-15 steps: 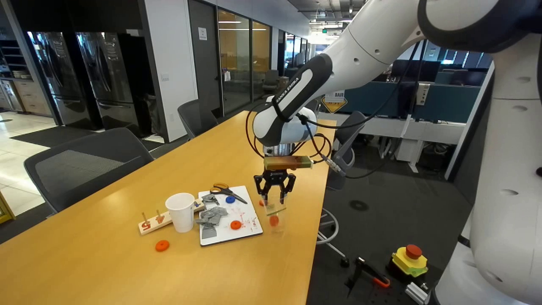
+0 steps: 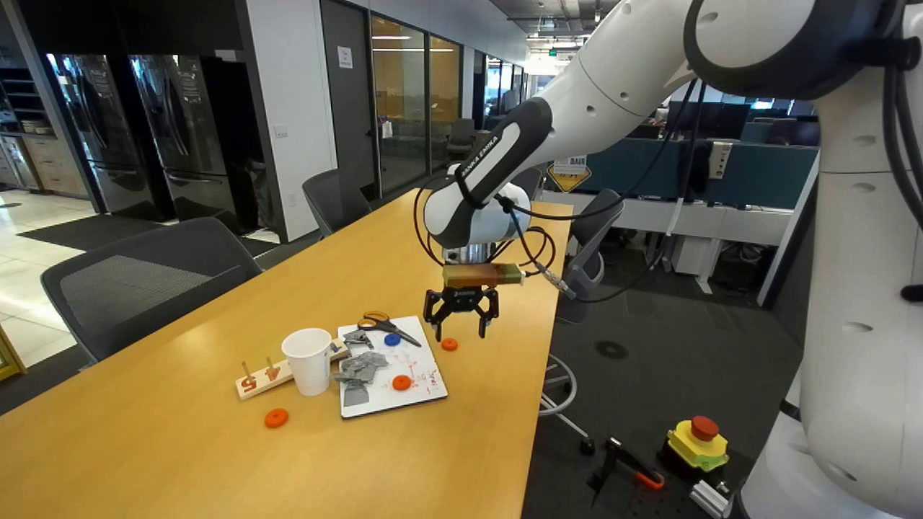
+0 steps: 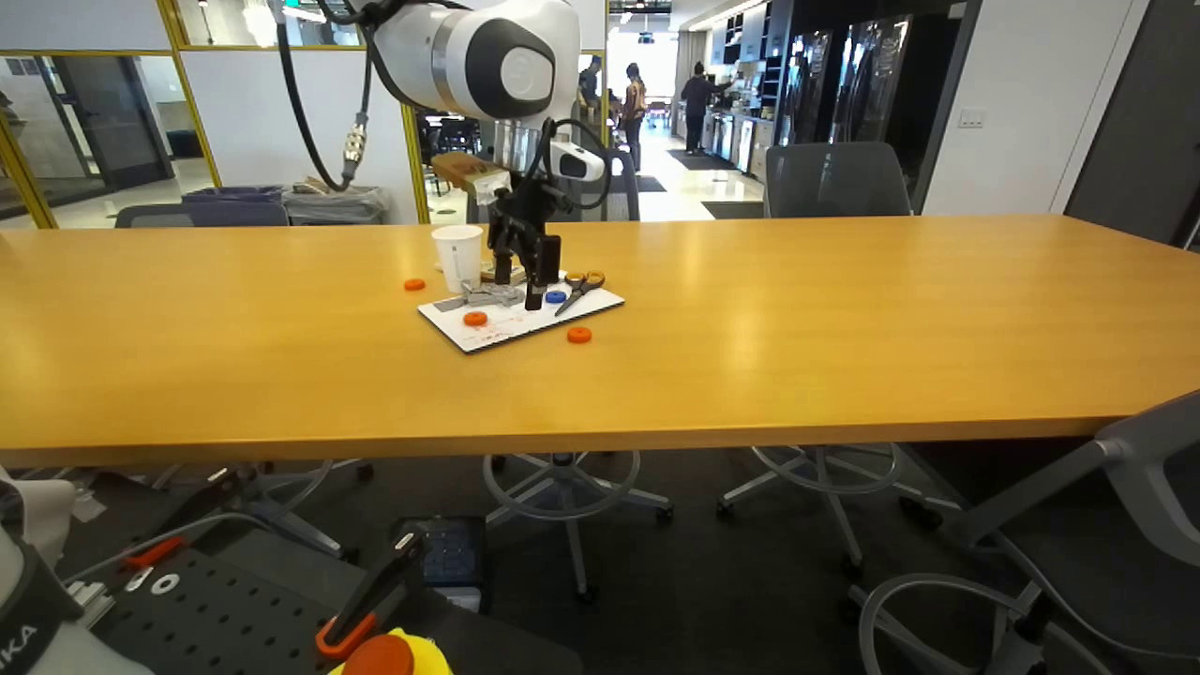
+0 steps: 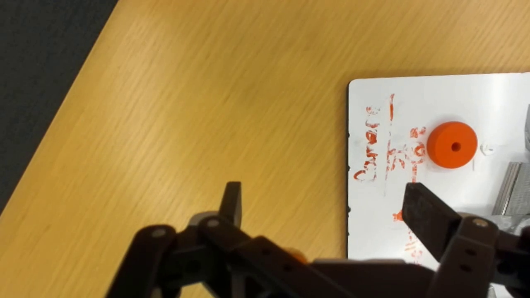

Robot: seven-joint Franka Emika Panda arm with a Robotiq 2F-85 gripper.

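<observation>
My gripper [image 2: 461, 329] stands open above the table beside the whiteboard [image 2: 423, 334], with nothing between its fingers. An orange disc [image 2: 449, 344] lies on the table below it; in the wrist view only a sliver of this orange disc [image 4: 296, 254] shows behind the gripper. A second orange disc [image 4: 452, 144] rests on the whiteboard, and a third orange disc [image 2: 276, 418] lies near the white cup [image 2: 307, 359]. On the board is a blue disc [image 2: 391, 340]. A wooden strip with pegs and painted numbers [image 2: 259, 380] lies partly hidden behind the upright cup.
Black-and-orange scissors [image 2: 381, 323] and crumpled grey pieces [image 2: 361, 367] lie on the whiteboard. The table edge [image 2: 538, 415] is close on the right in exterior view 1. Bare tabletop [image 3: 877, 326] stretches widely in exterior view 2.
My gripper has shifted slightly left and its fingers stand wider apart. A clear, see-through shape with an orange spot, earlier below the fingers, no longer shows.
</observation>
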